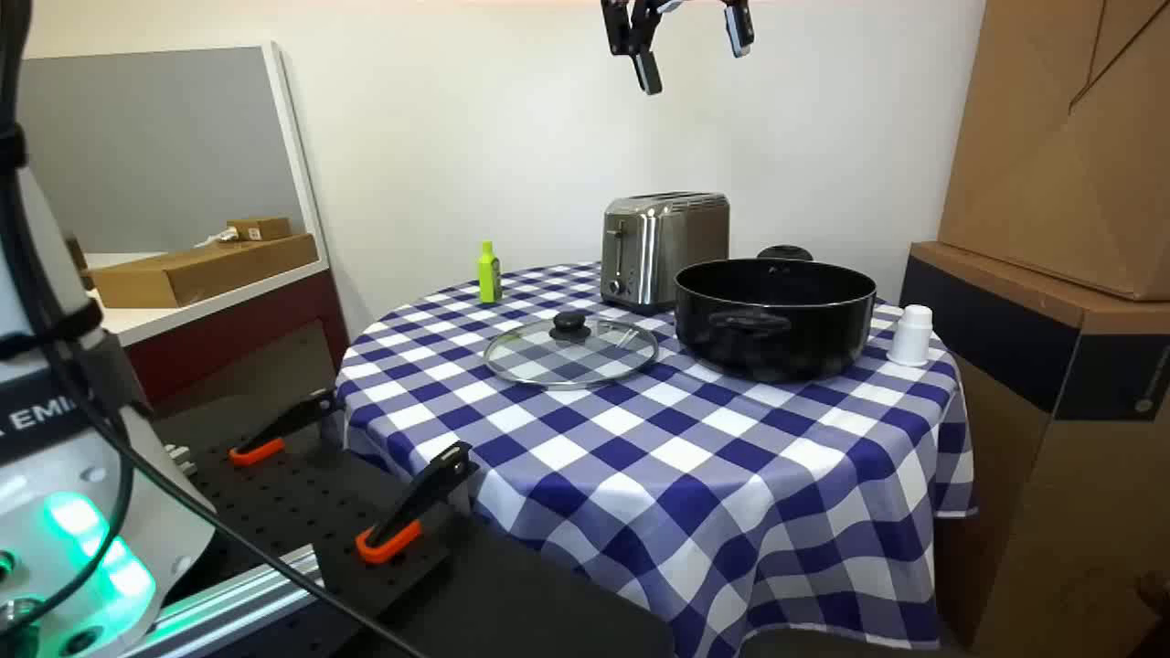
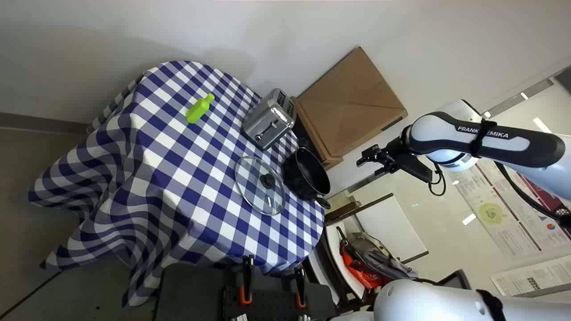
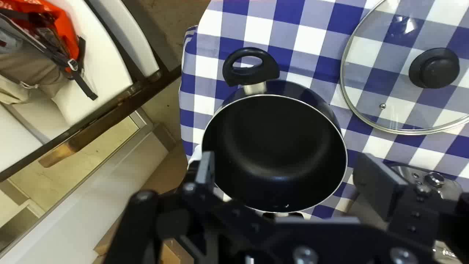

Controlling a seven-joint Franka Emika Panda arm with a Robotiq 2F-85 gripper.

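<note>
High above the table, my gripper (image 1: 697,64) is open, with nothing between its fingers. In the wrist view the black pot (image 3: 277,145) lies below the spread fingers; it has no lid on it and its inside looks empty. The round glass lid (image 1: 570,356) with a black knob rests flat on the checked cloth beside the pot. Behind the lid and pot stands a steel toaster (image 1: 669,252). A small bright green bottle (image 1: 489,274) is upright toward the back left of the table. To the right of the pot there is a white cup-like item (image 1: 911,334).
A blue-and-white checked cloth (image 1: 614,439) covers the round table, clear along its front. Large cardboard boxes (image 1: 1058,164) stand close at the right. Two black clamps with orange tips (image 1: 422,499) sit at the near edge, and a wall lies behind the table.
</note>
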